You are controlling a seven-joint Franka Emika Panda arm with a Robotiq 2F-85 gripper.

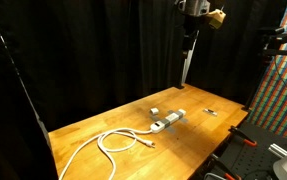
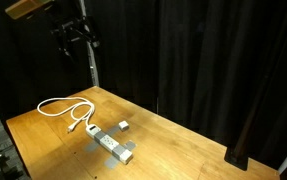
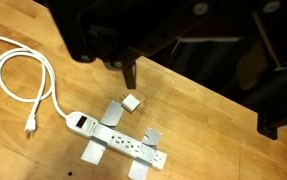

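Observation:
A white power strip (image 1: 167, 122) lies on the wooden table, crossed by pieces of grey tape; its row of sockets (image 3: 128, 145) faces up in the wrist view. Beside it sits a small white block (image 3: 131, 103), also visible in exterior view 2 as a pale block (image 2: 123, 125). The strip's white cord (image 2: 71, 101) loops away to a plug (image 3: 30, 125) resting on the wood. High over the table hangs my gripper, open, its dark fingers (image 3: 130, 74) wide apart with only table visible between them. It touches nothing.
Black curtains (image 2: 183, 60) close off the table's back. A small flat item (image 1: 210, 112) lies near the table's right side in exterior view 1. Bare wood (image 2: 173, 155) stretches beyond the strip's end.

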